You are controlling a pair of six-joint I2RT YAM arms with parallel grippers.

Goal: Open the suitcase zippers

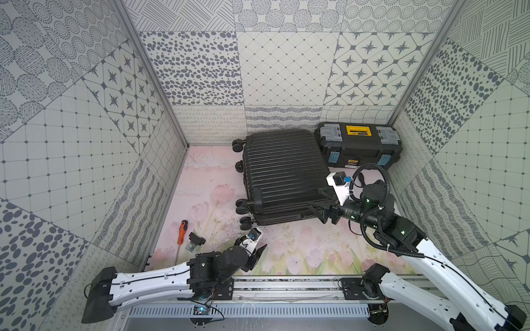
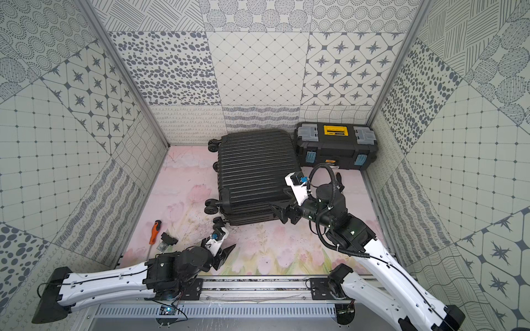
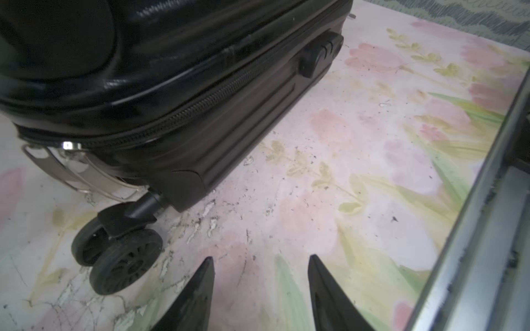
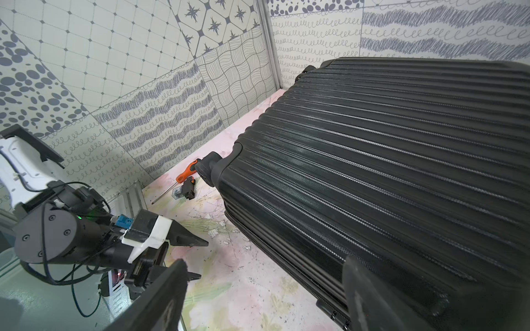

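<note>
The black ribbed suitcase [image 1: 284, 171] lies flat in the middle of the floral table. In the left wrist view its zipper [image 3: 215, 93] runs along the side, above a wheel [image 3: 127, 259]. My left gripper is low in front of the suitcase's front-left wheels; its two fingertips are apart with only floor visible between them. My right gripper [image 1: 325, 207] is over the suitcase's front-right corner, fingers apart, with the suitcase behind them in the right wrist view.
A black toolbox [image 1: 358, 149] stands to the right of the suitcase, at the back right. An orange screwdriver [image 1: 182, 231] and a small dark part [image 1: 196, 240] lie at the front left. The table's front strip is fairly clear, ending at a metal rail.
</note>
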